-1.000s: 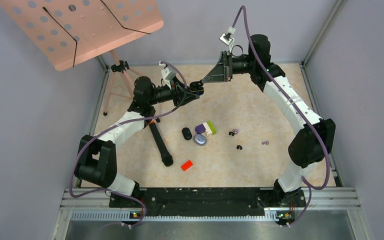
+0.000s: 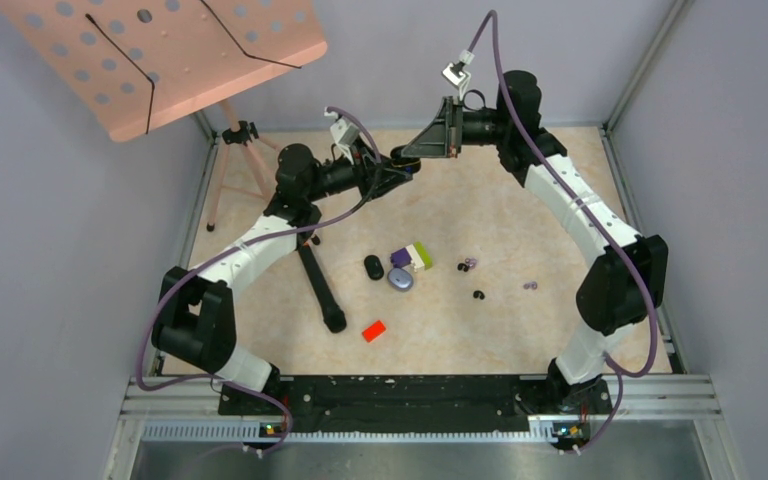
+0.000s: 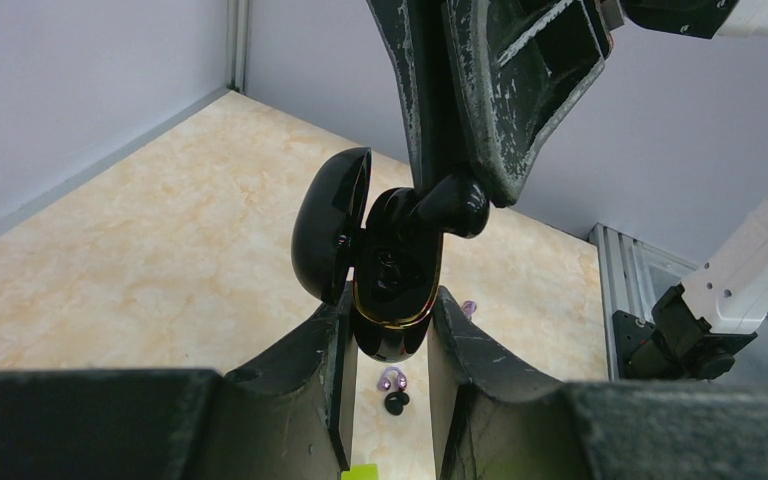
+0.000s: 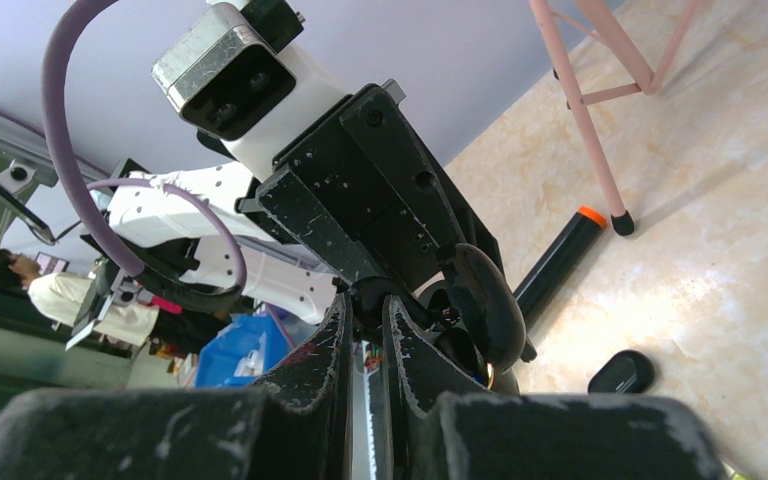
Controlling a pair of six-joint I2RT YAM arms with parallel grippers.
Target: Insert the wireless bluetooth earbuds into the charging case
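My left gripper is shut on a glossy black charging case [image 3: 388,275], held in the air with its lid standing open and its cavity facing up. Above it comes my right gripper, shut on a small black earbud [image 3: 457,205]. The earbud is at the case's open mouth, by the rim opposite the lid, its narrower end pointing inward. Whether it touches the case or sits in a slot, I cannot tell. In the top view the case [image 2: 406,162] is between the two grippers, high over the table's back half.
On the table lie a black case [image 2: 373,267], a grey-blue case [image 2: 400,279], a purple, white and green block [image 2: 412,257], a red block [image 2: 373,330] and a microphone [image 2: 325,290]. Small black earbuds [image 2: 479,294] and purple earbuds [image 2: 530,285] lie to the right.
The left gripper has carried the case right and a little towards the back, up to the right gripper. The right arm has shifted only slightly. Things on the table have stayed put.
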